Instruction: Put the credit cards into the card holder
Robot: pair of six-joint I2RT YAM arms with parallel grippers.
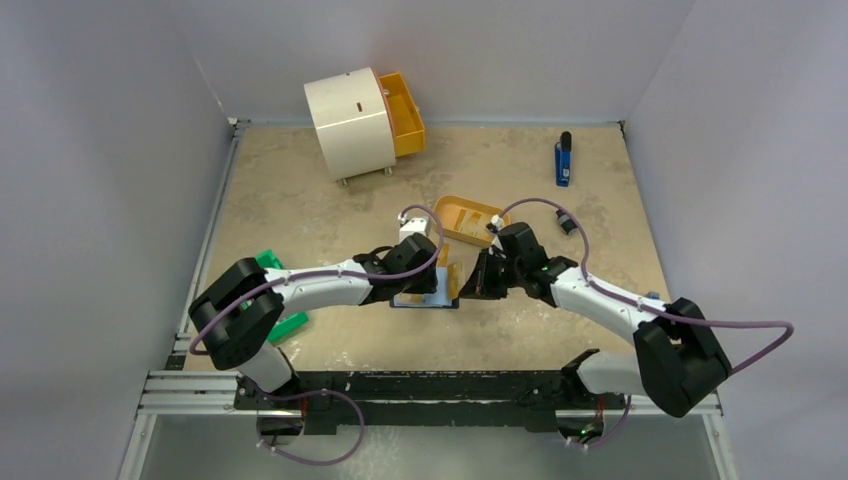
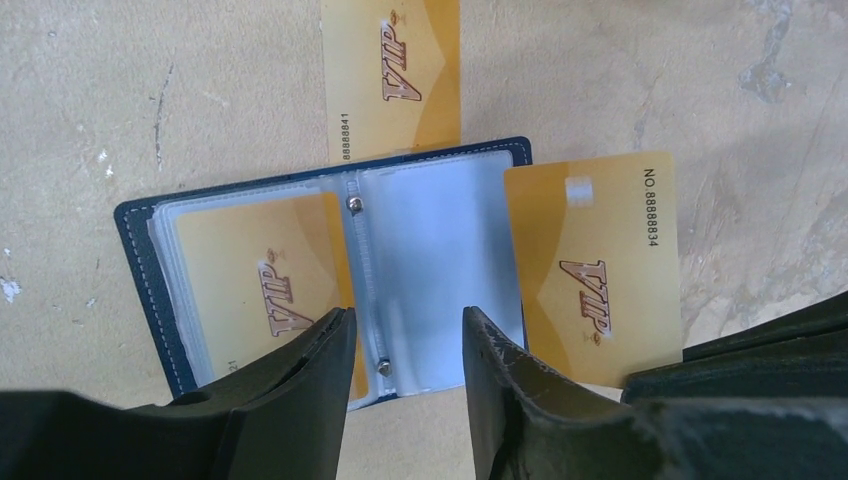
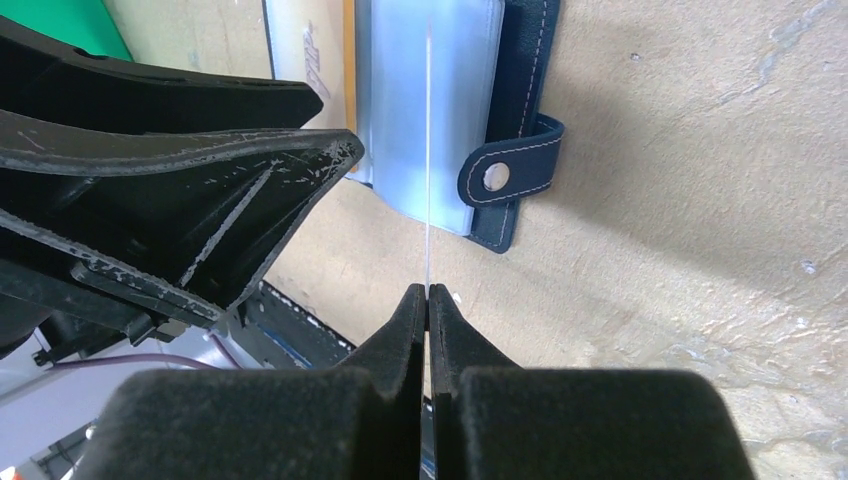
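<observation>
In the left wrist view the open card holder has clear sleeves on navy backing, with a yellow VIP card in its left pocket; the right pocket looks empty. Another card stands over its right edge, next to dark gripper parts; a third lies above it. My left gripper hovers over the holder, part open, nothing between its fingers. My right gripper is shut; a thin edge, likely a card seen end-on, rises from between its fingertips over the holder.
A yellow tray lies behind the holder, a white drum with yellow drawer at the back. A blue tool and small dark object are on the right, a green object at the left. The front table area is clear.
</observation>
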